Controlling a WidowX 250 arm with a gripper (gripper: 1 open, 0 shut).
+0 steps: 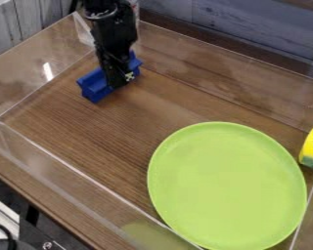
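Note:
My black gripper (117, 73) reaches down from the top left onto a blue block-like object (97, 88) lying on the wooden table, its tip over the object's right part. The gripper looks shut; whether anything sits between its fingers is hidden.
A large green plate (226, 185) fills the lower right of the table. A yellow object (312, 142) lies at the right edge. Clear walls line the left and back. The middle of the table is free.

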